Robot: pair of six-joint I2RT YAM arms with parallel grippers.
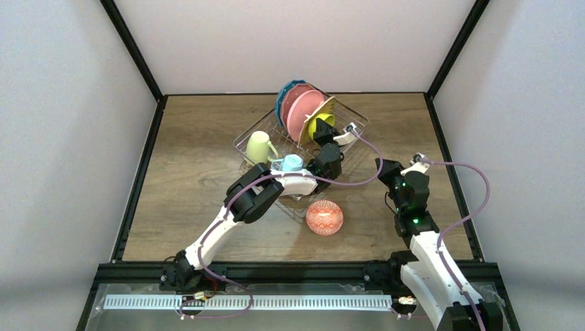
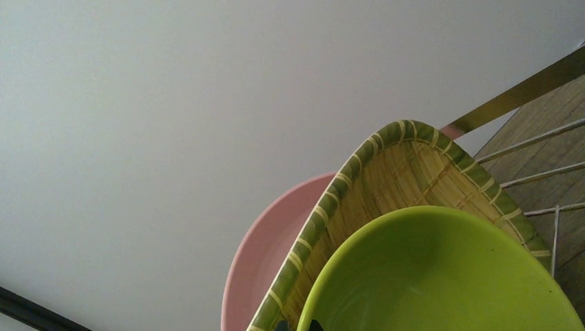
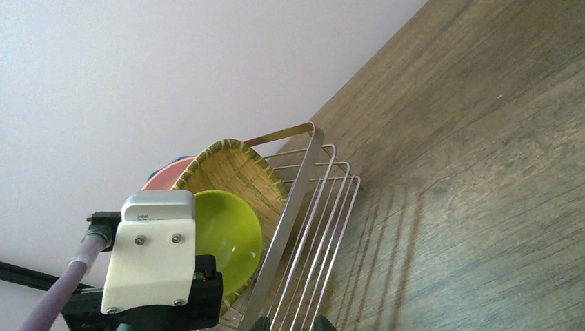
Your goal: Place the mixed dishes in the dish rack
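Observation:
A lime-green bowl [image 2: 441,276] stands on its side in the wire dish rack [image 1: 248,140], in front of a woven basket plate [image 2: 407,169]. My left gripper is shut on the bowl's rim, one fingertip on each side of it. Behind them, pink plates [image 1: 305,110] and a blue plate [image 1: 280,103] stand upright. A pale green mug [image 1: 258,147] and a light blue cup [image 1: 292,163] are at the rack's front left. On the table in front of the rack sits an orange-patterned bowl [image 1: 324,217]. My right gripper is part open and empty, right of the rack.
My left arm [image 1: 255,196] reaches across the rack's front and partly covers the blue cup. Bare table [image 1: 186,172] lies to the left, and more free room shows between the rack and my right arm [image 1: 438,255].

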